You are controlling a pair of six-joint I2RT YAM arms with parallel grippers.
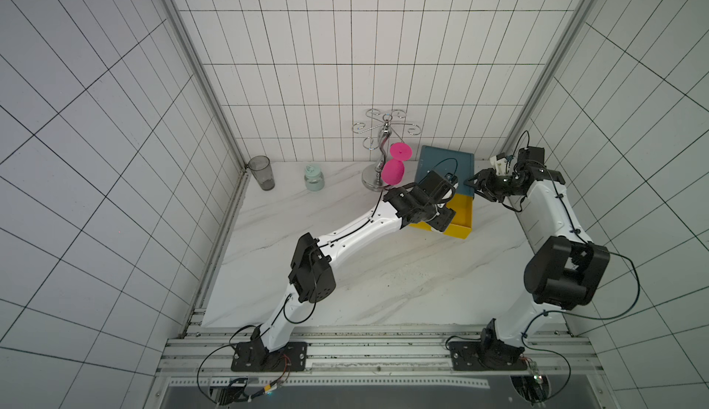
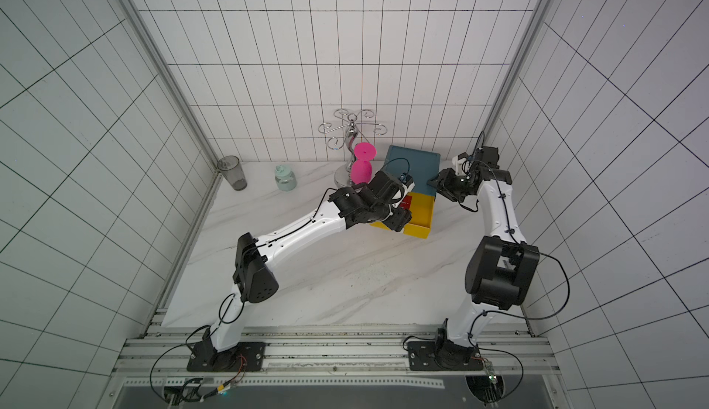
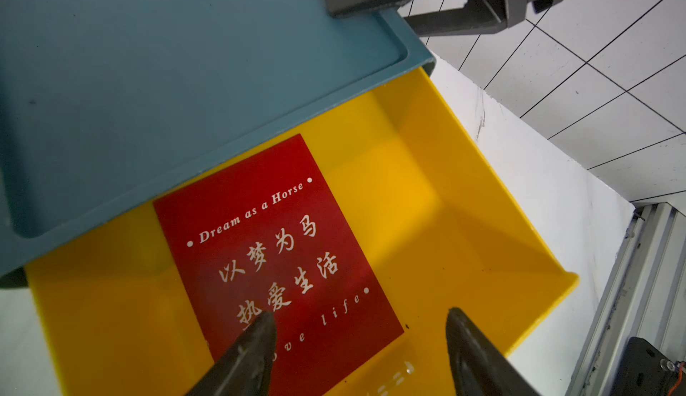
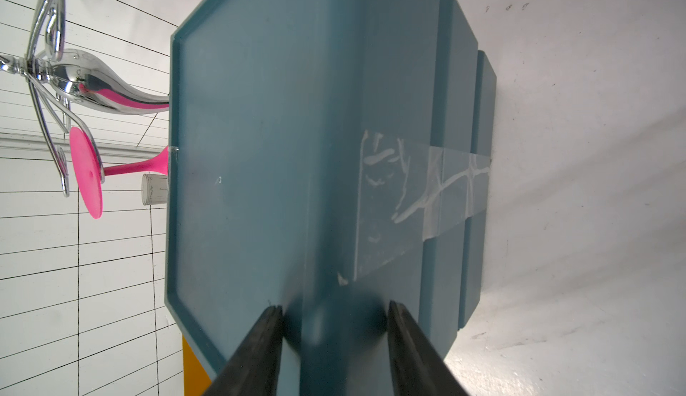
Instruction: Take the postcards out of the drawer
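In the left wrist view a red postcard point(image 3: 278, 246) with white lettering lies on the floor of the pulled-out yellow drawer point(image 3: 436, 231). My left gripper hangs over the drawer's front part, its fingers part open, nothing held between them. One fingertip overlaps the card's lower edge in that view; whether they touch I cannot tell. In the right wrist view my right gripper is shut on the top edge of the blue drawer box point(image 4: 250, 153). Whether more cards lie beneath the red one does not show.
A chrome stand point(image 1: 386, 143) with pink utensils point(image 1: 393, 171) rises left of the box. Farther left are a mint jar point(image 1: 314, 178) and a grey glass point(image 1: 261, 172). The marble tabletop point(image 1: 384, 276) in front is clear.
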